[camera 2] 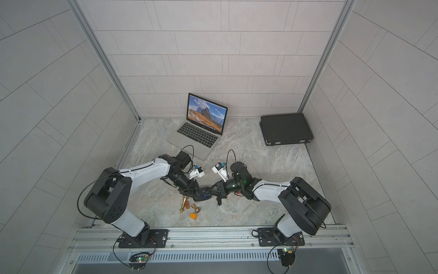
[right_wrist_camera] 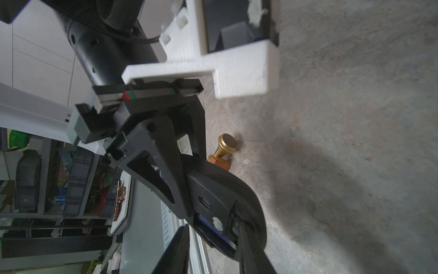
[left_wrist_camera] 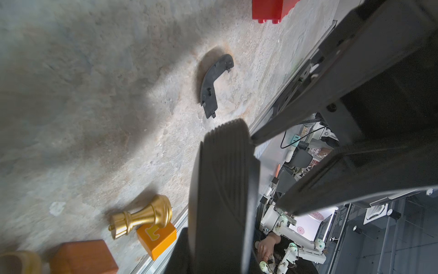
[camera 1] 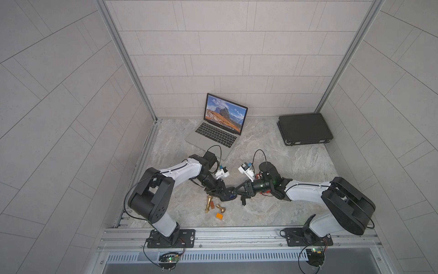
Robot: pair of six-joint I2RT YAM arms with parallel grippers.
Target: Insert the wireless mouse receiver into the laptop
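Observation:
A dark mouse (right_wrist_camera: 214, 189) hangs above the table, its underside showing an opened recess with a blue strip. My left gripper (camera 1: 223, 193) is shut on it, with one finger (right_wrist_camera: 166, 175) on each side. My right gripper stands right against the mouse's opened side; its fingertips show a gap in the left wrist view, and I cannot make out what they touch. The receiver cannot be picked out. In the left wrist view the mouse (left_wrist_camera: 228, 196) appears end-on beside the right gripper's finger (left_wrist_camera: 328, 86). The laptop (camera 1: 214, 133) stands open behind the arms.
A curved black cover piece (left_wrist_camera: 214, 84) and a red block (left_wrist_camera: 273, 9) lie on the table. Gold chess pieces (camera 1: 209, 203) and orange blocks (camera 1: 219, 216) lie near the front edge. A black case (camera 1: 304, 127) sits at the back right. Table between laptop and case is clear.

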